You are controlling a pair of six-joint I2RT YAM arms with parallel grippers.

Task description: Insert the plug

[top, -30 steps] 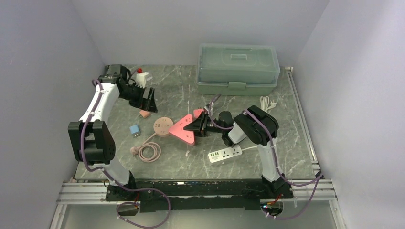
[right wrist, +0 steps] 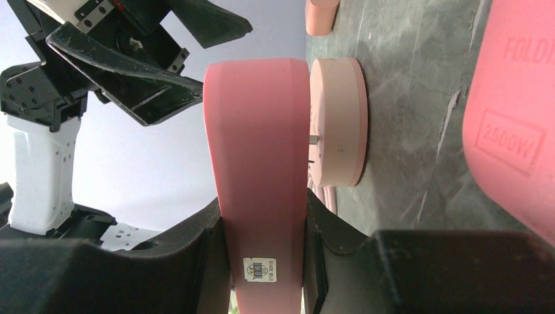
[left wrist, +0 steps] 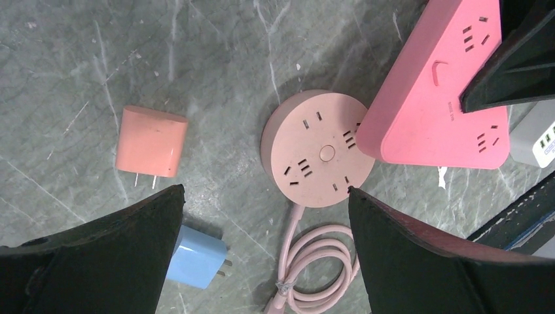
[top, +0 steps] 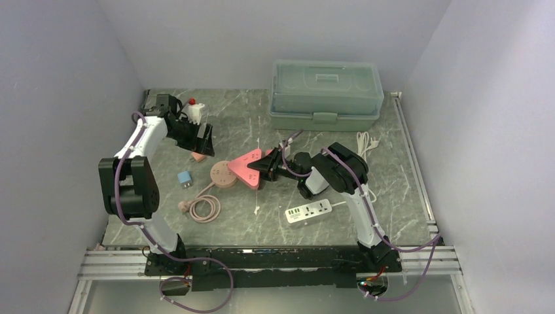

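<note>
A pink triangular plug adapter (top: 247, 169) with sockets on its face is gripped by my right gripper, which is shut on it. In the right wrist view, a metal prong (right wrist: 314, 139) shows between the adapter and the round beige socket block (right wrist: 343, 121). Whether that prong is in a slot, I cannot tell. From the left wrist view, the adapter's corner overlaps the right edge of the round block (left wrist: 321, 147). My left gripper is open and empty, hovering above the table left of the block.
An orange plug (left wrist: 152, 140) and a blue plug (left wrist: 196, 257) lie left of the round block, its coiled cord (left wrist: 321, 265) in front. Another pink piece marked 2500W (right wrist: 517, 124) is close by the right gripper. A white power strip (top: 308, 211) and green box (top: 326, 97) stand to the right.
Over the last second the right gripper has carried the adapter slightly left and toward the back, nearer the round block. The left arm has shifted only a little and stays open.
</note>
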